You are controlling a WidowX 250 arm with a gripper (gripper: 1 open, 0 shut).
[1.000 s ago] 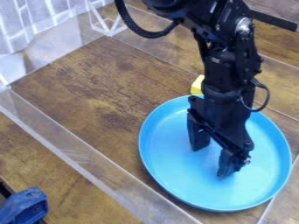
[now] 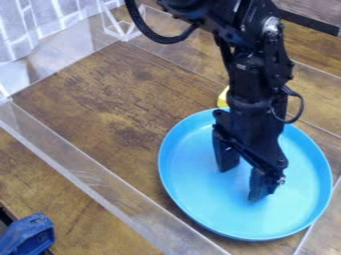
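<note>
The black robot gripper [image 2: 245, 164] reaches down from the top over a blue round plate [image 2: 193, 199], its fingertips low over the plate's middle. The two fingers are apart, with blue plate showing between them, and hold nothing. A yellow object [image 2: 224, 97] is partly hidden behind the arm, just beyond the plate.
A bare wooden surface [image 2: 100, 100] fills the left, bordered by a clear plastic edge [image 2: 80, 184]. A blue clamp [image 2: 27, 234] lies at the lower left corner. A white-and-grey patterned backdrop [image 2: 40, 20] is at the top left.
</note>
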